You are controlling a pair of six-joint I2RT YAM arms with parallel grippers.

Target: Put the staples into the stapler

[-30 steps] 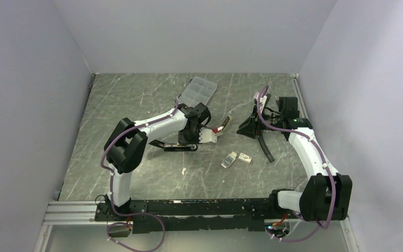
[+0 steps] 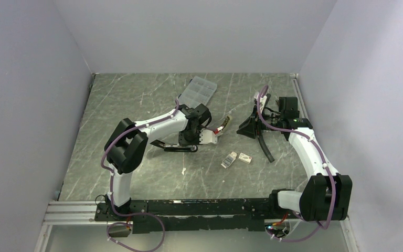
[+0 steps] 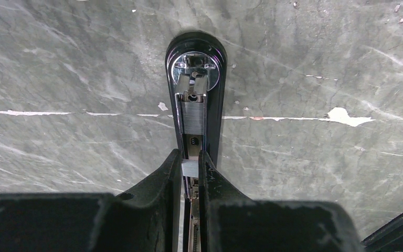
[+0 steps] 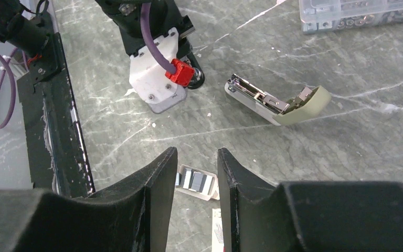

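The black stapler (image 3: pixel 220 94) lies opened out on the table, its long channel running down the left wrist view. One grey staple strip (image 3: pixel 193 118) rests in the channel near the front end. Further back over the channel, my left gripper is shut on a short grey staple piece (image 3: pixel 190 168); whether that piece touches the channel floor I cannot tell. The stapler body (image 2: pixel 180 149) shows beneath the left arm in the top view. My right gripper is apart, open and empty above the table. Beyond its fingers lies a small tray of staple strips (image 4: pixel 198 182).
A beige stapler (image 4: pixel 307 110) lies open in the middle. Near the small tray sits a white box (image 2: pixel 245 158). A clear compartment box (image 2: pixel 198 92) stands at the back. A dark curved strip (image 2: pixel 265 149) lies below the right gripper. The front left table is clear.
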